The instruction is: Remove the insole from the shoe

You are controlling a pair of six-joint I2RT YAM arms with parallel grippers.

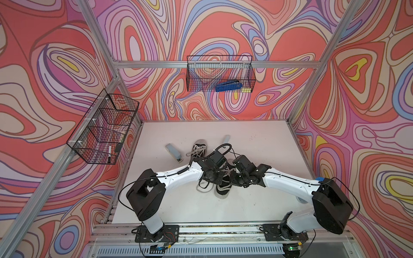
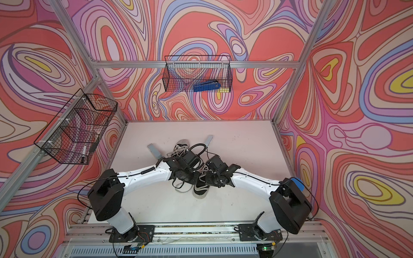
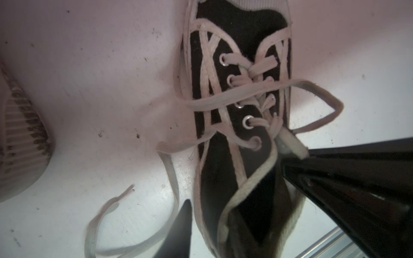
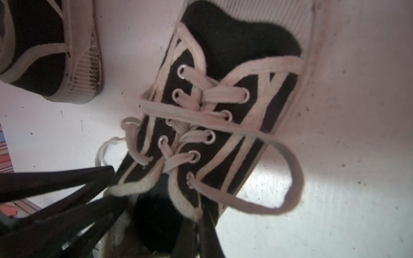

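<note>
A black shoe with pale laces [image 4: 215, 94] lies toe toward the back of the table, its opening [image 4: 157, 219] dark. No insole can be made out inside it. My left gripper is part open at the side of the opening; in the left wrist view one finger [image 3: 177, 234] shows outside the shoe's side, while its other finger is hard to make out. My right gripper is shut at the opposite side of the opening, its fingers together and nothing showing between them. In the top left view both wrists partly cover the shoe.
A second shoe [image 1: 199, 147] lies behind and to the left. Two grey oblong objects lie further back, one at left [image 1: 173, 152] and one near the middle [image 1: 226, 138]. A loose lace [image 3: 170, 185] trails left. The table's right side is mostly clear.
</note>
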